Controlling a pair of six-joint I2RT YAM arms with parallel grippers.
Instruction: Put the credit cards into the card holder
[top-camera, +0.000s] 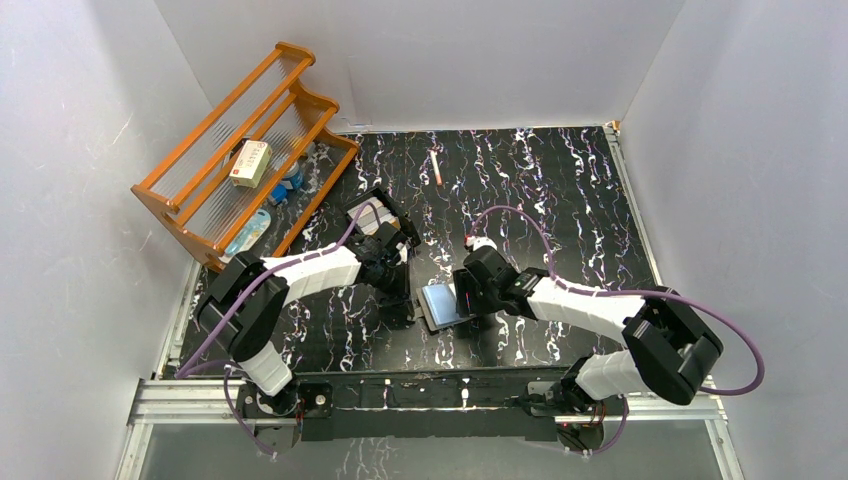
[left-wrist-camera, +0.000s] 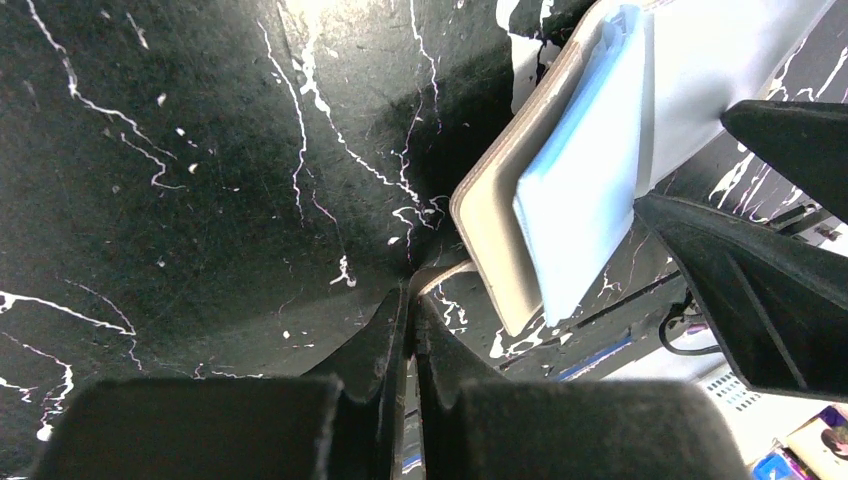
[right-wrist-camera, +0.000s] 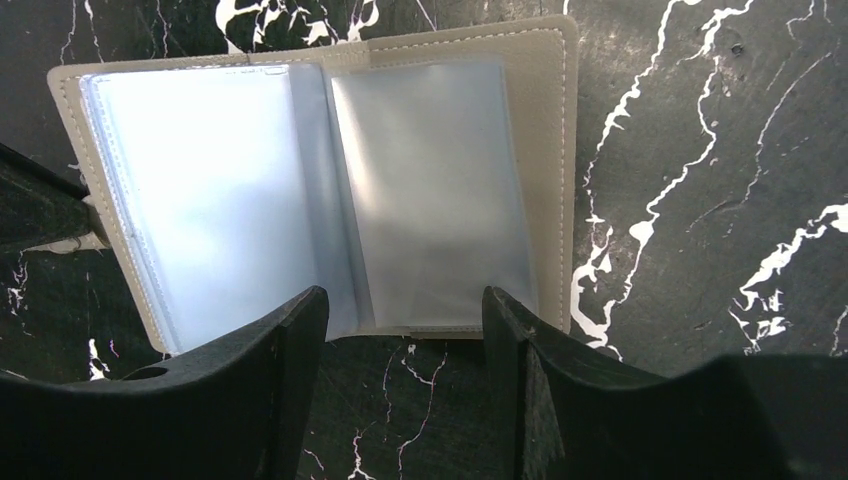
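Observation:
The beige card holder (top-camera: 440, 305) lies on the black marbled table between both arms, its clear plastic sleeves (right-wrist-camera: 435, 190) spread open in the right wrist view. A thin beige strap (left-wrist-camera: 445, 275) sticks out from its edge, and my left gripper is shut on that strap. Over the holder's near edge, my right gripper stands open, nothing between its fingers; part of the sleeves shows between them. Cards stand in a row in a dark box (top-camera: 413, 235), partly covered by the left arm. No card is visible in either gripper.
A wooden rack (top-camera: 330, 140) with a small box (top-camera: 250, 163) and other items leans at the back left. A pale orange-ended stick (top-camera: 436, 168) lies at the back. Open table extends on the right and behind the arms.

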